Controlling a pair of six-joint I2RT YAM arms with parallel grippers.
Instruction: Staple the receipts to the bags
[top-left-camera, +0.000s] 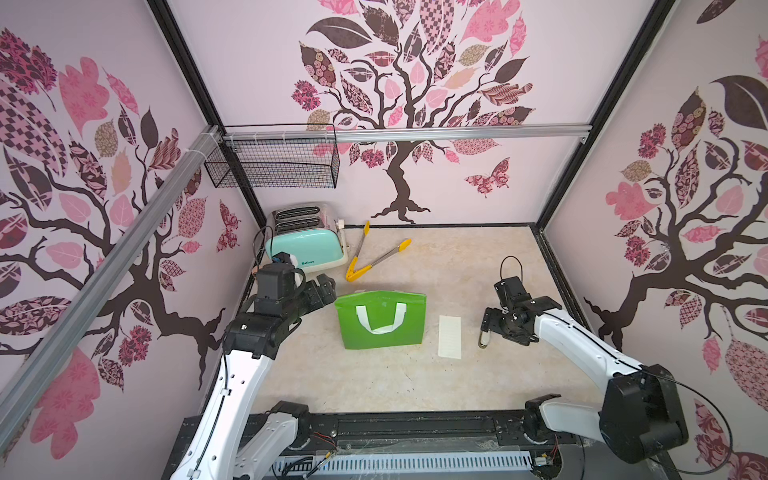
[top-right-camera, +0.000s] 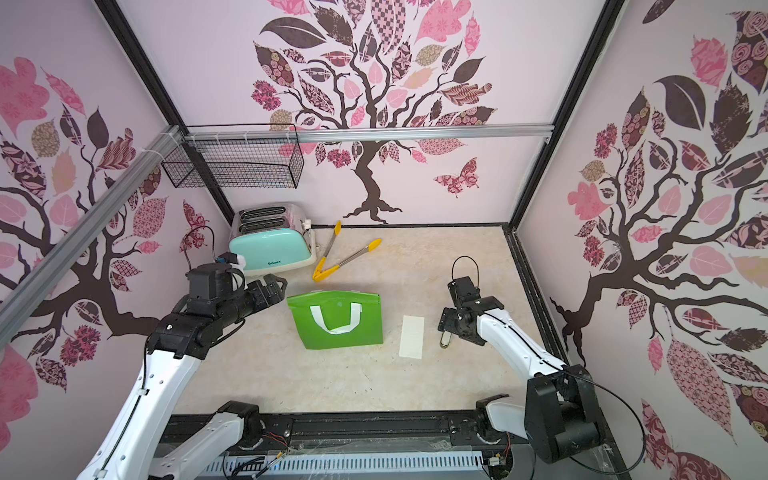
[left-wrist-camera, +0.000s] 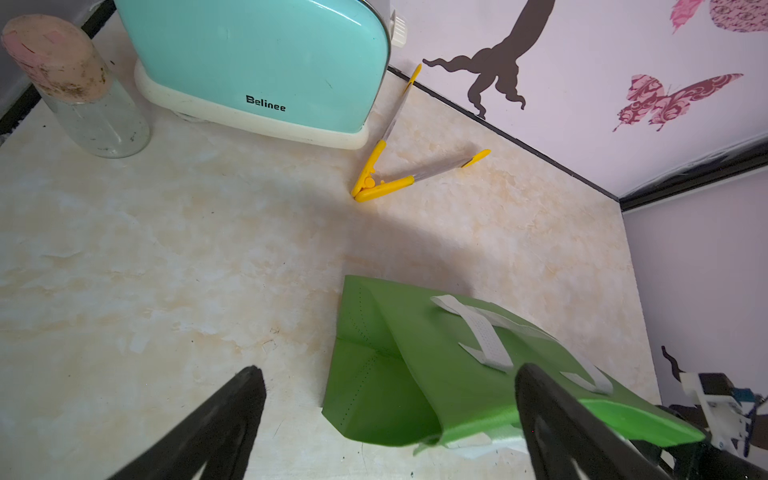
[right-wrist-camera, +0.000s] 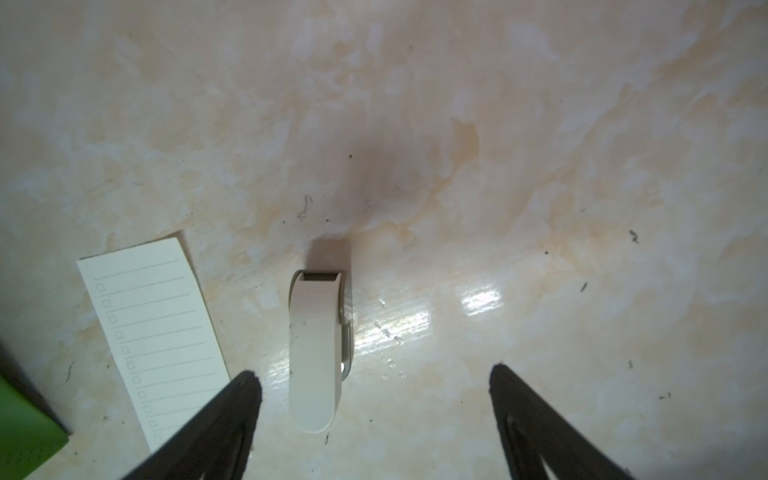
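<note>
A green bag (top-left-camera: 381, 329) with white handles lies mid-table. Right of it a lined paper slip (top-left-camera: 449, 337) lies flat, also seen in the right wrist view. A small pale stapler (right-wrist-camera: 313, 352) rests farther right, below my right gripper, whose fingers stand apart with nothing held; the stapler is between and just beyond them in that view. My left gripper hangs open above and to the left of the bag, nothing between its fingers.
A mint toaster (top-left-camera: 305, 249), yellow-tipped tongs (top-left-camera: 364, 268) and a glass jar (left-wrist-camera: 104, 124) stand or lie at the back left. A wire basket (top-left-camera: 272, 164) hangs above. The back right and front middle table are clear.
</note>
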